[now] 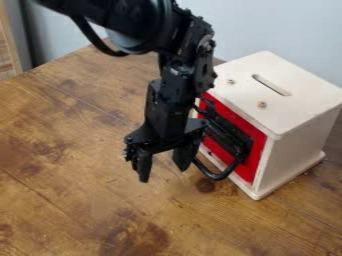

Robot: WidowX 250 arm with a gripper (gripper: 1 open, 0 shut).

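Note:
A pale wooden box [283, 101] with a slot in its top stands on the right, its front a red panel [255, 168] with a dark fitting, partly hidden by the arm. My black gripper [163, 164] is open just left of that front, fingers pointing down over the table, with nothing seen between them. A black cable or loop curves beside it against the red front; what it attaches to is hard to tell.
The wooden table [80, 190] is clear on the left and in front. A pale wall stands behind, and a wooden edge shows at the far top left.

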